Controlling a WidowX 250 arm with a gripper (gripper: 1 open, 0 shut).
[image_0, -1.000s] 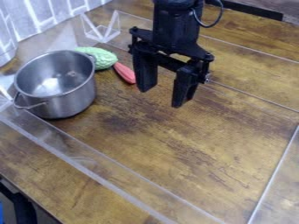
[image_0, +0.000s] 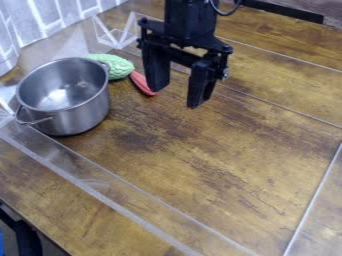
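Note:
My black gripper (image_0: 179, 80) hangs over the upper middle of the wooden table, its two dark fingers apart with bare wood between them. Left of it a red elongated object (image_0: 142, 82) lies on the table, partly beside the left finger, and a green leafy-looking object (image_0: 114, 66) lies behind that. A steel pot (image_0: 64, 93) stands at the left.
The wooden table (image_0: 214, 185) is clear in the front and to the right. A pale rail or strip runs along the right edge, and clear plastic sheeting lines the upper left.
My gripper has risen slightly in the view and shifted a little left over the last second. The pot and the two small objects have stayed in place.

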